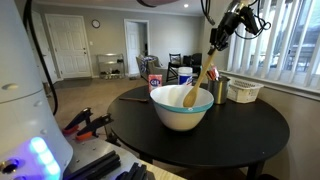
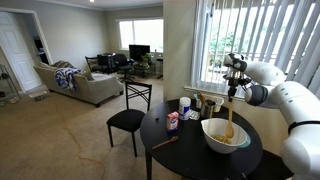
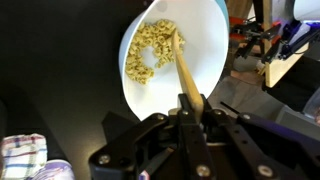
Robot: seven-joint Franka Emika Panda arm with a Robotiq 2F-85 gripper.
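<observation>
My gripper is shut on the handle of a wooden spoon [image 3: 185,75], above a large white bowl [image 3: 200,30] on the dark round table. The spoon slants down into the bowl; its broad end [image 1: 190,97] is inside, below the rim. Loose yellowish-brown pieces [image 3: 148,50] lie on one side of the bowl's bottom. From the second exterior view, the gripper [image 2: 234,92] is over the bowl [image 2: 216,128] and the spoon [image 2: 229,128] hangs nearly upright. Whether the spoon's tip touches the bottom cannot be told.
Behind the bowl stand a red-labelled container [image 2: 172,121], a white-and-blue tub [image 1: 186,75], a utensil holder [image 1: 219,90] and a white basket [image 1: 243,91]. A brown utensil [image 2: 164,142] lies near the table's edge. The table's right side [image 1: 245,130] is clear.
</observation>
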